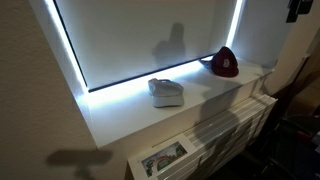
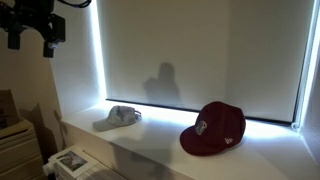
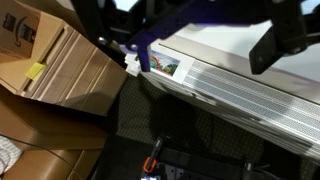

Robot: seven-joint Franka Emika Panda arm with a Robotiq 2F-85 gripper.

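A light grey cap [image 1: 166,93] rests on the white windowsill [image 1: 118,116], and a dark red cap [image 1: 224,63] sits farther along it. Exterior view 2 shows the grey cap [image 2: 118,117] at left and the red cap [image 2: 213,129] at right, well apart. High at the left of that view hangs my gripper [image 2: 31,45], above the sill and clear of both caps. Its fingers stand wide apart with nothing between them. In the wrist view my gripper also appears open, over the radiator; neither cap can be made out there.
Below the sill runs a white radiator [image 3: 240,95] with a small picture [image 1: 164,159] on its top. A closed blind [image 2: 215,55] covers the window behind the caps. Cardboard boxes [image 3: 60,65] stand at the wrist view's left. The sill between the caps is clear.
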